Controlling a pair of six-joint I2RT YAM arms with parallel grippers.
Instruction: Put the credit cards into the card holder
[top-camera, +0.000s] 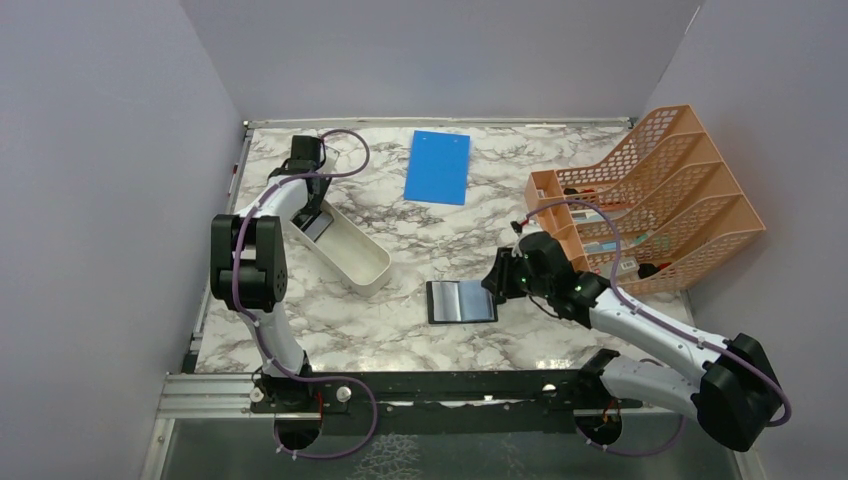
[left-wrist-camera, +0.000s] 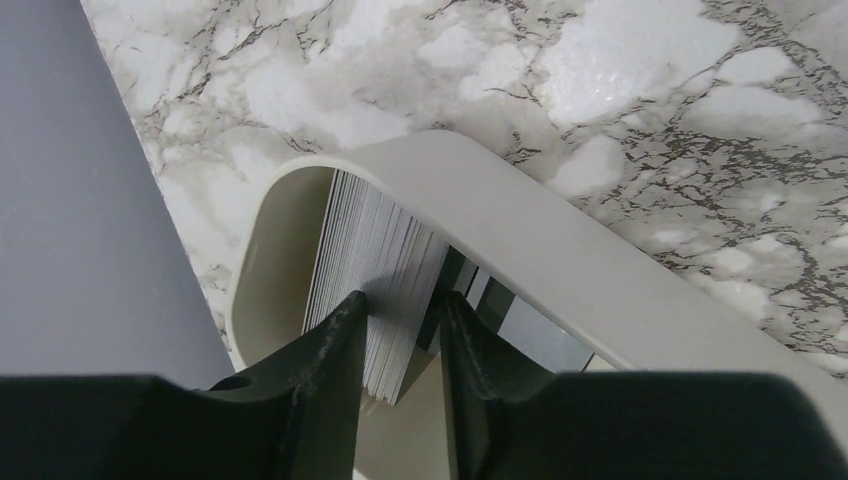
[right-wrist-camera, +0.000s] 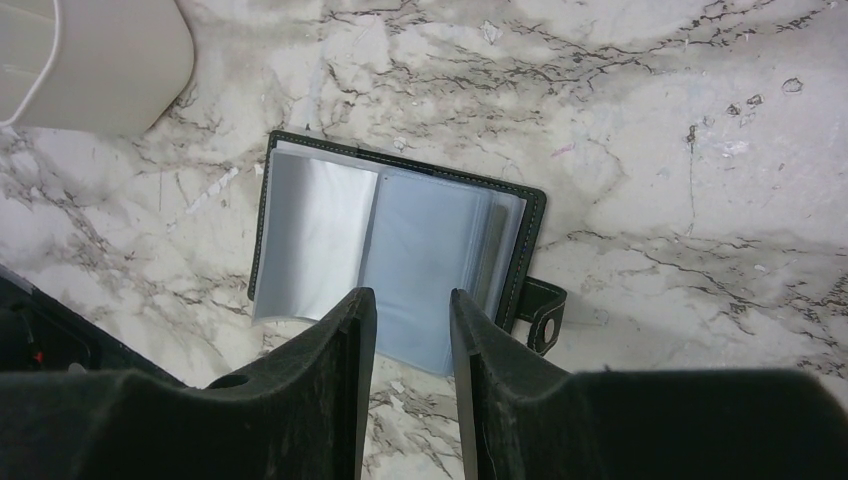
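Note:
A tight stack of white-edged credit cards (left-wrist-camera: 372, 228) stands at one end of the cream bin (top-camera: 352, 255). Inside that bin end, my left gripper has its fingers apart, one over the stack's edges and the other by the dark gap beside it. Whether any card is gripped does not show. Beside the gap lean darker and grey cards (left-wrist-camera: 538, 335). The black card holder (right-wrist-camera: 418, 262) lies open on the table, showing clear sleeves. Over its right part hangs my right gripper, open, with nothing held.
A blue sheet (top-camera: 437, 167) lies at the back middle. An orange sloped rack (top-camera: 690, 180) with several items fills the right side. Grey walls (left-wrist-camera: 140, 230) bound the left and back. Marble table between bin and holder is clear.

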